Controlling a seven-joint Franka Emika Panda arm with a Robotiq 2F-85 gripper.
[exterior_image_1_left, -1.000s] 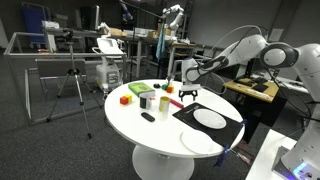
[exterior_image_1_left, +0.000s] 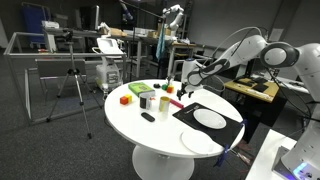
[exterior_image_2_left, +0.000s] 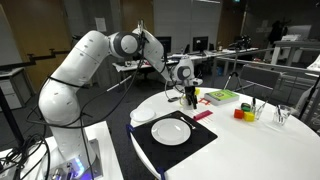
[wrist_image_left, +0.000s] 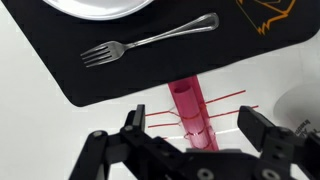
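Note:
In the wrist view my gripper is open, its fingers (wrist_image_left: 134, 121) spread on either side of a pink-red tube-like object (wrist_image_left: 190, 105). Thin red lines cross that object, and its lower end is hidden behind the gripper body. Nothing is visibly held. Just beyond lies a black mat (wrist_image_left: 95, 84) bearing a silver fork (wrist_image_left: 150, 41) and a white plate (wrist_image_left: 100, 5). From outside, the gripper (exterior_image_2_left: 193, 104) hangs over the table near the mat's far edge, with the red object (exterior_image_2_left: 204, 115) beside it.
A white rounded item (wrist_image_left: 300, 108) stands close to the right finger. On the round white table (exterior_image_1_left: 140, 124) are a yellow cup (exterior_image_1_left: 164, 104), a green box (exterior_image_1_left: 139, 87), a red block (exterior_image_1_left: 125, 100) and a second white plate (exterior_image_2_left: 144, 114). The table's front is mostly clear.
Over the last second the gripper has shifted and turned slightly above the table. The tableware and other objects look unmoved.

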